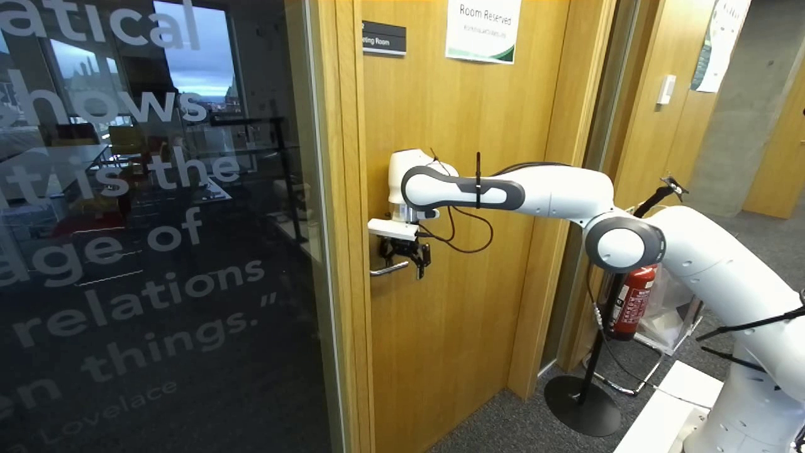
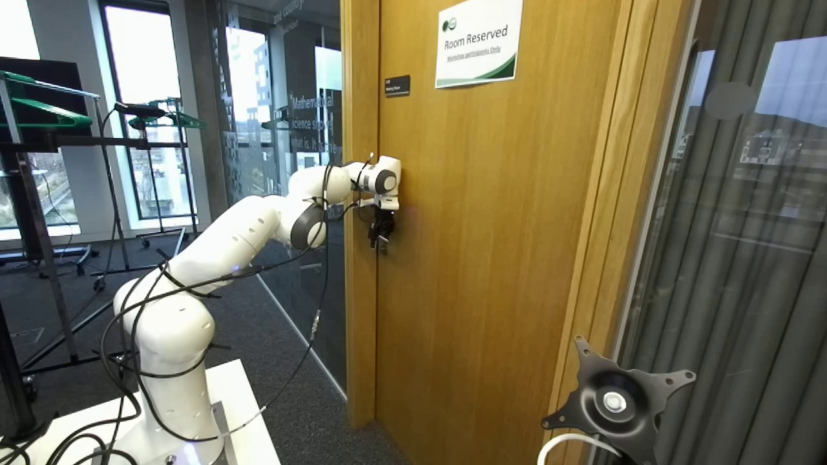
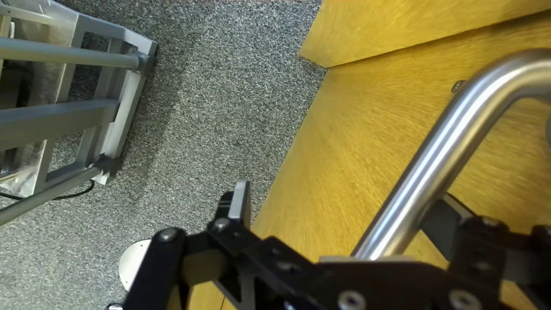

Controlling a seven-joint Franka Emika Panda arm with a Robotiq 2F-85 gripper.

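A wooden door (image 1: 468, 302) carries a silver lever handle (image 3: 434, 155) by its left edge. In the wrist view my gripper is open around the bar of this handle. The bar runs between the black fingers, close to the right finger (image 3: 447, 222) and well apart from the left finger (image 3: 240, 201). Its near end is hidden behind the gripper body. Exterior view 1 shows the handle low beside the gripper, pointing right. In exterior view 2 the gripper (image 2: 380, 232) is small and dark at the door's left edge, and its fingers are hard to make out.
The door frame (image 1: 348, 226) stands close to the gripper's left, with dark glass beyond. Right of the door are a fire extinguisher (image 1: 632, 302) and a round stand base (image 1: 582, 405). A metal-framed stand (image 3: 98, 103) shows below in the wrist view. Carpet lies open before the door.
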